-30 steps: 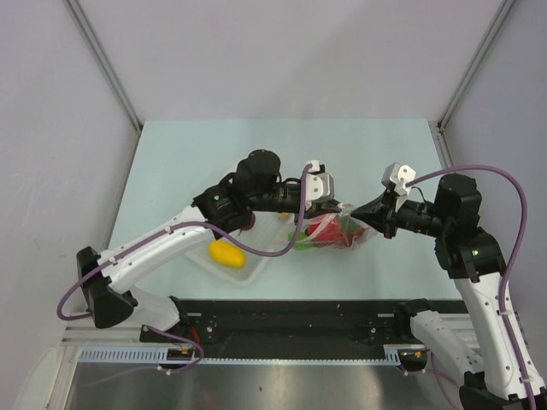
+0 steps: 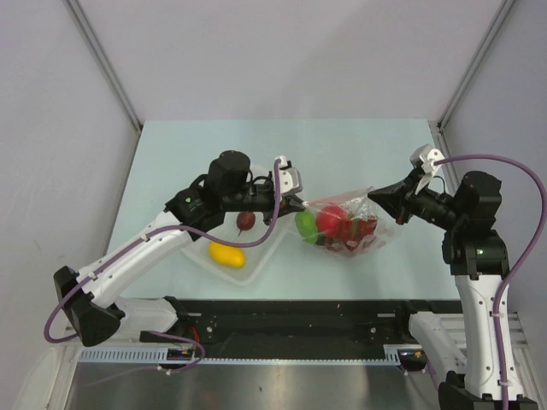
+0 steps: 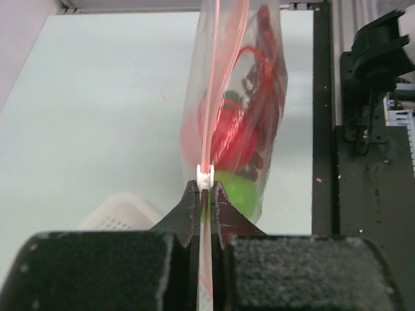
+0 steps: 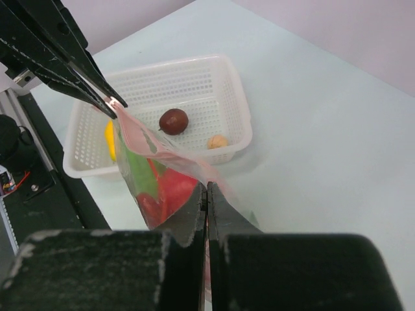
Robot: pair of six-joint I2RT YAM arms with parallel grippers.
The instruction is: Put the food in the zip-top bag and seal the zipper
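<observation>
The clear zip top bag (image 2: 346, 235) holds green and red food, with its pink zipper strip stretched between my two grippers. My left gripper is shut on the white zipper slider (image 3: 205, 176) at the bag's left end. My right gripper is shut on the bag's top edge at the other end. In the top view the bag lies between them, right of the white basket (image 2: 246, 273).
The basket still holds a yellow item (image 2: 226, 253), a dark red round item (image 4: 174, 121) and a small tan one (image 4: 217, 140). The table (image 2: 342, 145) is clear behind the bag; dark rail along the front edge.
My left gripper has moved left and my right gripper right, drawing apart so that the bag's top is stretched out between them.
</observation>
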